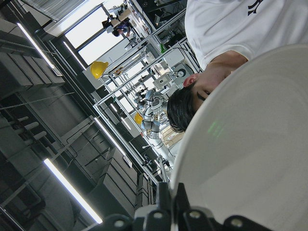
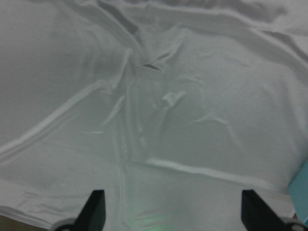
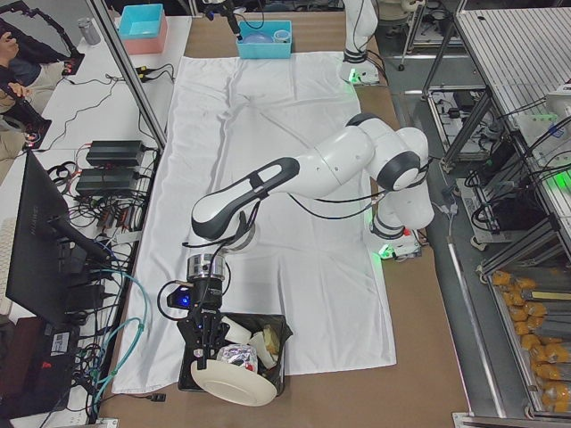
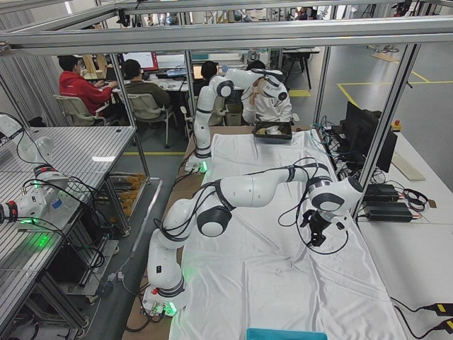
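Observation:
A white plate (image 3: 234, 385) is held at its rim by my left gripper (image 3: 203, 349), tilted over the front of a black bin (image 3: 277, 330) that holds light-coloured items and a crumpled foil piece (image 3: 239, 355). In the left wrist view the plate (image 1: 245, 144) fills the right side, its rim between the fingers. My right gripper stands open above bare white cloth, with nothing between its fingertips.
A blue bin (image 3: 264, 49) with a few dishes stands at the far end of the white cloth (image 3: 268, 116); most of the cloth is clear. A monitor (image 3: 40, 241), cables and electronics crowd the side table.

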